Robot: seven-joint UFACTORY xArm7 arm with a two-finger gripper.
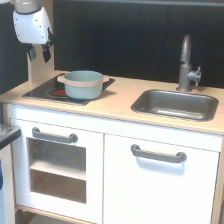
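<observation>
My gripper (39,52) hangs at the upper left of the camera view, its dark fingers apart with nothing visible between them. To its lower right, a grey-blue pot (84,87) with light handles stands upright on the dark stovetop (45,92). A clear gap separates the gripper from the pot. Part of a red burner mark (60,93) shows beside the pot; the rest of that area is hidden behind it.
A metal sink (175,105) with a grey faucet (186,65) is set in the right side of the wooden counter (120,97). Bare counter lies between pot and sink. Below are white cabinet fronts with dark handles (158,154).
</observation>
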